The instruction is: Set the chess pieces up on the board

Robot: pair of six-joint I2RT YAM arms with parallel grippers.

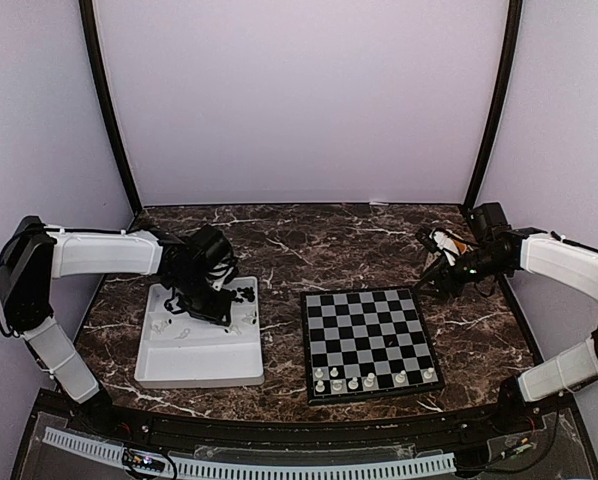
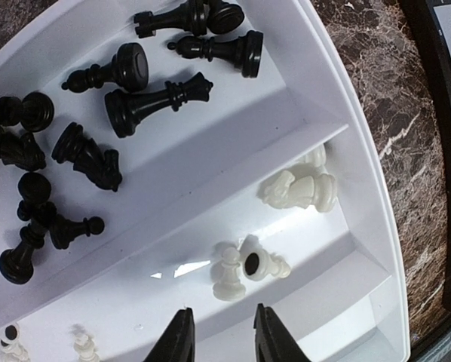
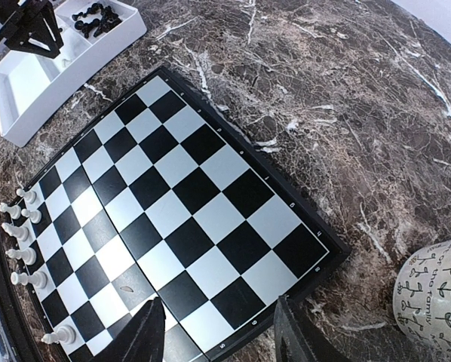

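Observation:
My left gripper stands open above the white tray (image 1: 197, 365), its fingers empty. Below it in the left wrist view lie white pieces, a white pawn (image 2: 228, 275) and a white knight (image 2: 293, 192) among them, plus several black pieces, including a black queen (image 2: 139, 105), in another compartment. The chessboard (image 1: 369, 330) holds several white pieces along its near rows, such as a white piece (image 3: 59, 335) at the end. My right gripper is open with nothing between its fingers, over the board's right side.
A white printed cylindrical object (image 3: 437, 302) stands beside the board at the right. Marble table surface (image 1: 319, 250) is clear behind the board and between tray and board.

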